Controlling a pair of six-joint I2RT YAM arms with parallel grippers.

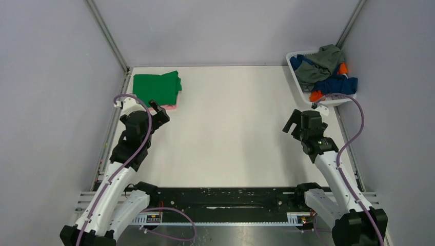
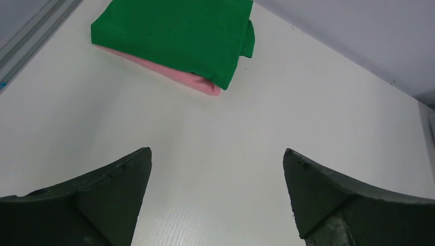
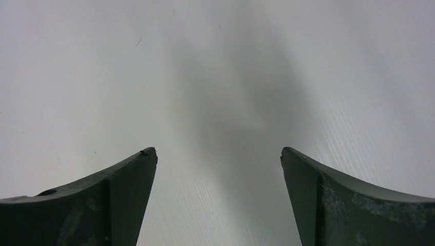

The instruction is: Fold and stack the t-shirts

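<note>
A folded green T-shirt (image 1: 156,87) lies on a pink one (image 1: 170,106) at the table's back left; the left wrist view shows the same green stack (image 2: 174,36) with pink cloth (image 2: 197,82) beneath. My left gripper (image 1: 159,110) is open, just in front of that stack, empty between its fingers. My right gripper (image 1: 288,124) is open over the right side of the table, with only bare table below it in the right wrist view. A white basket (image 1: 290,77) at the back right holds crumpled shirts: olive green (image 1: 318,66), dark blue (image 1: 341,86) and orange (image 1: 316,96).
The white table (image 1: 231,128) is clear through the middle and front. Grey walls close it in at the back and sides. A dark strip with rails runs along the front edge.
</note>
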